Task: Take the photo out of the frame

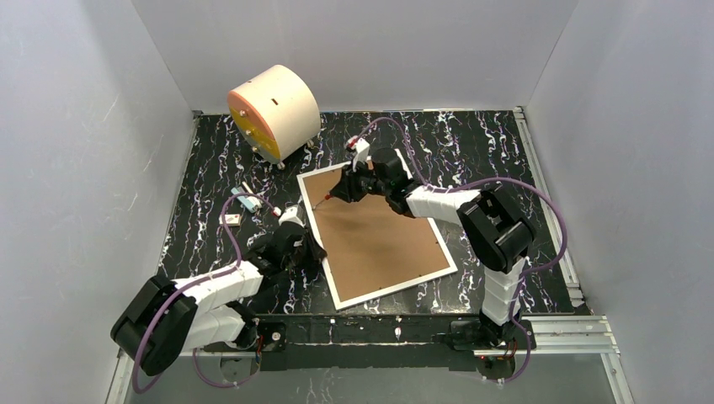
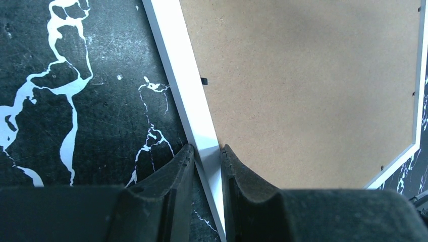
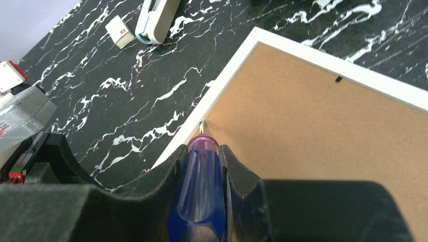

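Note:
A large white-edged frame (image 1: 330,282) lies back side up on the dark marbled table, its brown backing board (image 1: 379,244) facing the camera. My left gripper is shut on the frame's left edge, one finger outside and one over the backing. Held in my right gripper is a screwdriver with a blue and clear handle (image 3: 199,186). Its metal tip (image 3: 202,126) reaches the seam between the backing and the left edge. A dark tab (image 2: 204,81) sits on that edge, and another tab (image 3: 338,79) on the top edge. The photo is hidden underneath.
A cream drum-shaped object (image 1: 282,109) stands at the back left. Small items, including a white block (image 1: 230,220) and a pale tool (image 1: 247,199), lie left of the frame. Table to the frame's right is clear except for my right arm.

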